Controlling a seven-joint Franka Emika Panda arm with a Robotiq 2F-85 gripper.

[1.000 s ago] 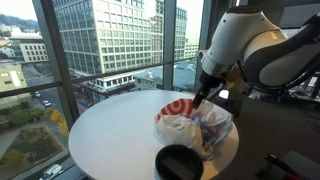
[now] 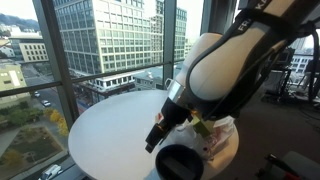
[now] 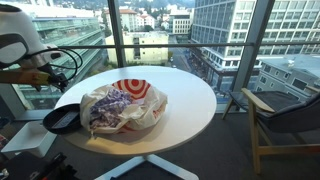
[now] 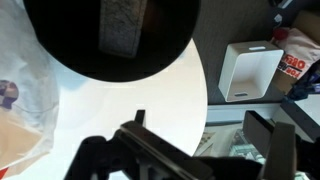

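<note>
My gripper is open, with nothing between its fingers. In exterior view 1 the gripper (image 2: 155,138) hangs just above and behind a round black pan (image 2: 180,165). The pan (image 3: 64,119) sits by the table's left edge in exterior view 2, below the arm. In the wrist view the pan (image 4: 165,45) fills the top left, with a grey rectangular patch inside it; what that is I cannot tell. A white plastic bag (image 3: 150,110) with red rings lies beside the pan, purplish contents showing. The arm hides much of the bag in exterior view 1.
The round white table (image 3: 190,115) is bare beyond the bag. A white bin (image 4: 236,84) stands past the table edge in the wrist view. To the right in exterior view 2 is a wooden chair (image 3: 280,110). Tall windows surround the table.
My arm has swung left and lower in exterior view 1, from over the bag toward the pan, and now covers much of the bag. The pan and bag look unmoved.
</note>
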